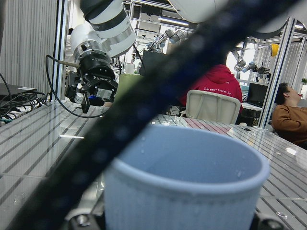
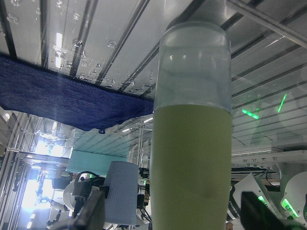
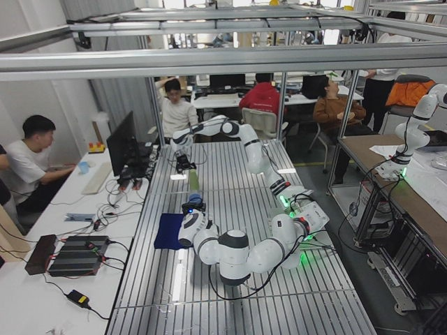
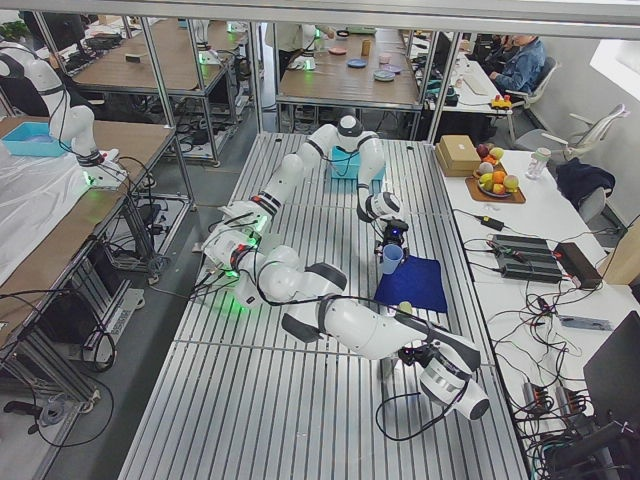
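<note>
A light blue cup (image 1: 184,191) (image 4: 390,258) fills the lower left wrist view, with my left gripper (image 4: 391,246) shut on it above the dark blue cloth (image 4: 418,285). A bottle with a solid yellow-green part and a clear part stands upright in the middle of the right wrist view. My right gripper is open around or just behind the bottle, its two fingers apart from the bottle's sides in that view; whether they touch it is hidden in the other views.
A turquoise bin (image 4: 343,170) sits at one end of the slatted table (image 3: 160,293). A side desk holds fruit (image 4: 497,183), boxes, cables, monitors and electronics. Both arms span the table's middle; people sit beyond it.
</note>
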